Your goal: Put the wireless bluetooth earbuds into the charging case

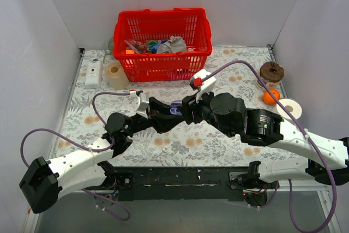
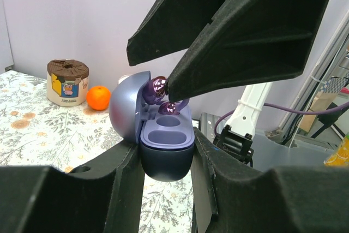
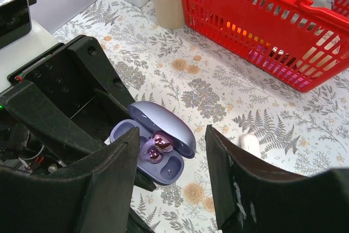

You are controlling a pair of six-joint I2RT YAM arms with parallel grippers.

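In the left wrist view, the open lilac charging case (image 2: 168, 156) is clamped between the fingers of my left gripper, its lid raised. A purple earbud (image 2: 159, 85) with shiny parts tilts out of the case's inner side. Over it hangs a black finger (image 2: 229, 36) of my right arm, close to or touching the earbud. From the right wrist view, my right gripper stands open around the case and earbud (image 3: 162, 142), one fingertip overlapping the case edge. The earbud looks not flat in its slot; whether a second one lies there I cannot tell.
A red basket (image 1: 162, 69) of odds and ends stands at the back. Tape roll (image 1: 115, 75) and white box (image 1: 93, 73) sit back left; tin (image 1: 270, 73), orange (image 1: 271, 97) and white roll (image 1: 289, 109) are at right. A small white object (image 3: 250, 144) lies on the cloth.
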